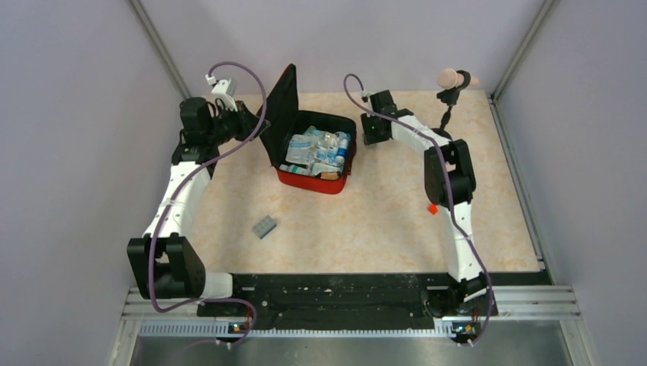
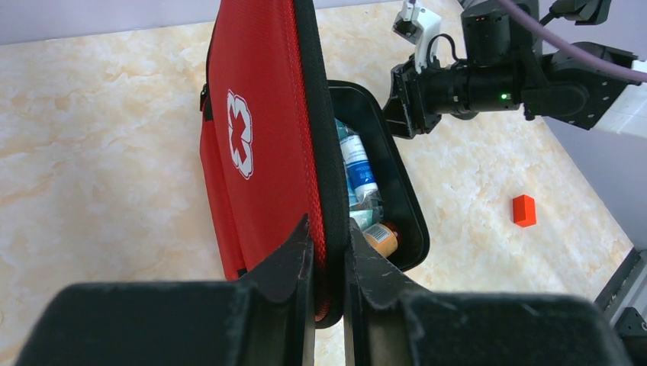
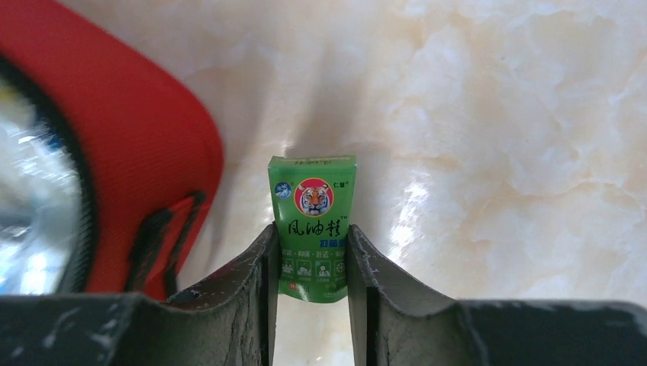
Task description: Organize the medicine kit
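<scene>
The red medicine kit (image 1: 311, 183) stands open, packed with pouches and bottles such as a white-and-blue bottle (image 2: 357, 162). Its raised lid (image 2: 263, 137) is pinched by my left gripper, which is shut on the black-trimmed edge. Just right of the kit, my right gripper is shut on a small green box (image 3: 313, 198) with a tiger emblem, gripped by both sides near its lower half. From above, the right gripper (image 1: 369, 136) mostly hides that box. Whether the box has cleared the table cannot be told.
A grey box (image 1: 264, 226) lies on the table at front left. A small red-orange block (image 1: 432, 208) sits to the right, near the right arm. At the back right stands a dark stand (image 1: 450, 95) with a pale top. The front middle is clear.
</scene>
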